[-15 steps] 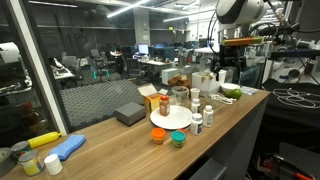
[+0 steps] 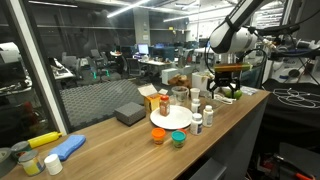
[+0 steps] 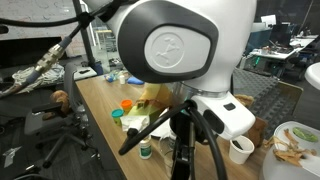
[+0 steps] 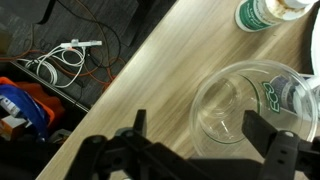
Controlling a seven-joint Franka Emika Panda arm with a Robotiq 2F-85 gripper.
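Note:
My gripper stands open in the wrist view, its fingers wide apart with nothing held. A clear plastic container (image 4: 222, 98) with a round open rim lies below and between the fingers, reaching under the right one. Exterior view 1 has the gripper (image 2: 221, 92) low at the table's right end, but the clear container is hard to make out there. In exterior view 2 the arm blocks much of the scene, and the gripper's fingertips are hard to make out.
A green-labelled bottle (image 4: 256, 14) stands close to the container. Farther along the table (image 2: 112, 156) are a white plate (image 2: 172, 119), an orange bowl (image 2: 158, 135) and a green cup (image 2: 179, 140). A white mug (image 3: 241, 150) is near the arm. The table's edge runs close by.
In exterior view 1 the arm has come down toward the right end of the table, the gripper dropping from well above it. The objects on the table look unmoved.

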